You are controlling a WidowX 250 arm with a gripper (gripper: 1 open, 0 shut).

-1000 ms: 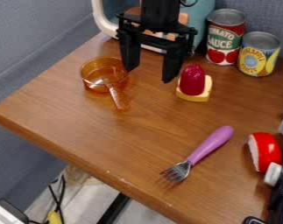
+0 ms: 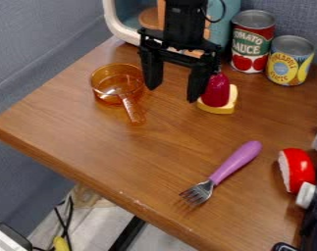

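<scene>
My black gripper [image 2: 174,76] hangs over the back of the wooden table [image 2: 108,147], its two fingers wide apart with nothing visible between them. Left of it stands an amber transparent cup [image 2: 111,74] with a handle toward the front. Just right of the right finger sit a red object [image 2: 217,91] and a yellow piece [image 2: 215,107] under it.
A purple-handled fork [image 2: 233,163] lies front right. A red-and-white item [image 2: 294,170] and dark objects line the right edge. Two cans [image 2: 251,44] [image 2: 290,65] and a white and teal toy microwave [image 2: 119,15] stand at the back. The left-front tabletop is clear.
My gripper has shifted slightly over the last second, a little right from where it was a second ago. The objects on the table look unchanged.
</scene>
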